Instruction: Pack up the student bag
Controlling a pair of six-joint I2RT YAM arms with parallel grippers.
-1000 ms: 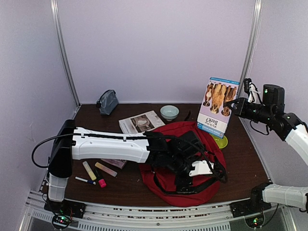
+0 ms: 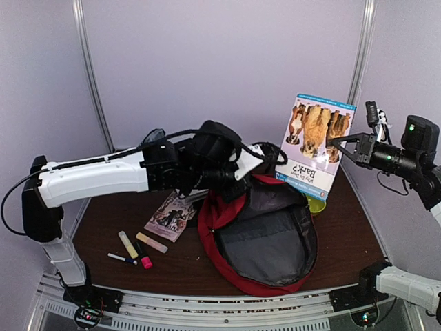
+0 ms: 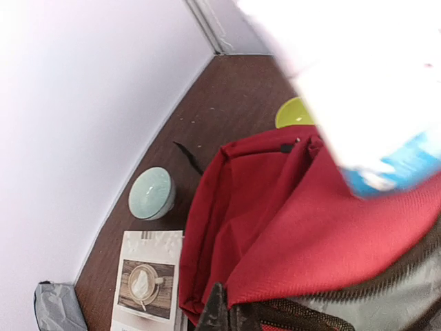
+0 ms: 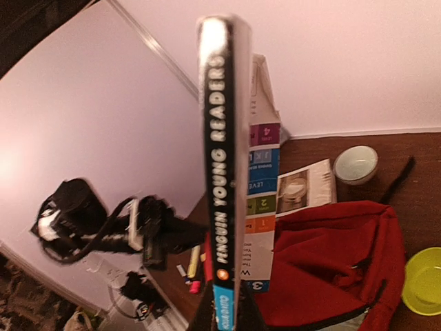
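The red student bag lies on the table with its mouth spread wide and the grey lining showing in the top view. My left gripper is shut on the edge of the bag's red flap, holding it lifted away from the opening. At the bag's upper right, my right gripper is shut on a thin book with dogs on its cover. This book hangs upright in the air; its black spine faces the right wrist camera.
Behind the bag stand a pale bowl, a book with a coffee cup and a grey pouch. A yellow-green bowl is right of the bag. Left of it lie a pinkish book and several markers.
My left gripper has closed on the flap and swung it up and back, so the bag now gapes open. The right gripper with its book has risen slightly and turned.
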